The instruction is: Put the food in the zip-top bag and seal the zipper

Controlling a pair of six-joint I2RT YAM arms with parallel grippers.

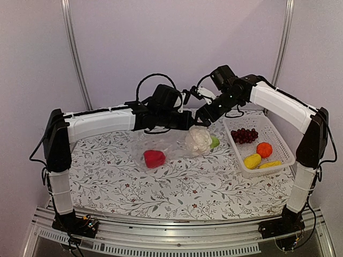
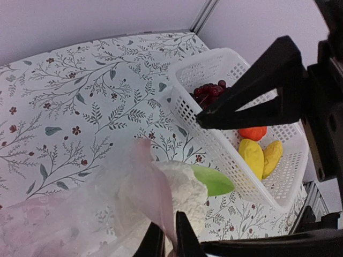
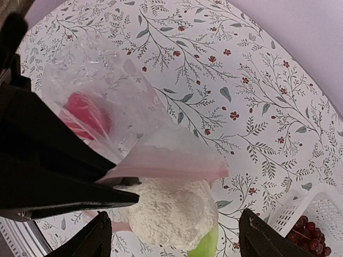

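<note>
The clear bag with a pinkish rim lies on the patterned table, a red food item inside it. My left gripper is shut on the pink rim, holding it raised. A white cauliflower with a green leaf rests low at the bag's mouth. The rim and film cover part of it, and the leaf sticks out to the right; how deep it sits, I cannot tell. Above the cauliflower, my right gripper is spread wide, with nothing gripped between its fingers.
At the right, a white basket holds grapes, an orange round item and two yellow items. Both grippers are close together over the bag's mouth. Front and left of the table are clear.
</note>
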